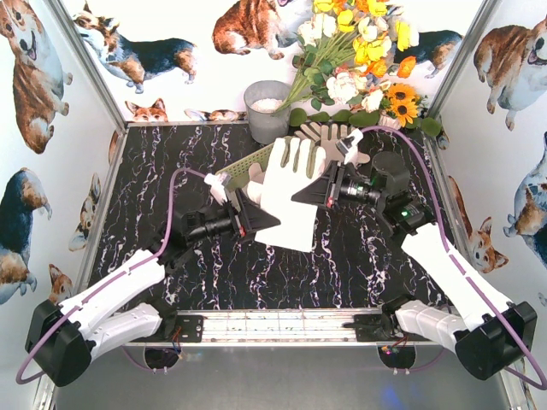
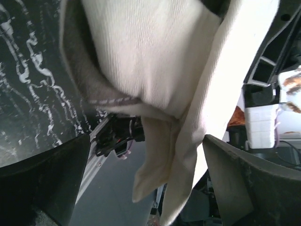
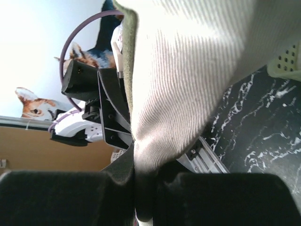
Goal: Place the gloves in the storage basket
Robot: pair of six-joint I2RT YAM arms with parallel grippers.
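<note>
A white glove (image 1: 291,209) with grey-green finger stripes hangs raised above the table, fingers toward the back. My right gripper (image 1: 313,202) is shut on its right side; in the right wrist view the ribbed fabric (image 3: 174,103) is pinched between the fingers. At the glove's left edge stands my left gripper (image 1: 261,229), open. In the left wrist view, loose fabric (image 2: 181,155) hangs between its spread fingers. The green storage basket (image 1: 242,168) lies behind the raised glove and is mostly covered by it. A bit of pale glove shows inside it.
More gloves (image 1: 357,143) lie on the table right of the basket, partly behind my right arm. A grey bucket (image 1: 267,120) and a bunch of flowers (image 1: 367,51) stand at the back. The black marbled table (image 1: 149,179) is clear at the left.
</note>
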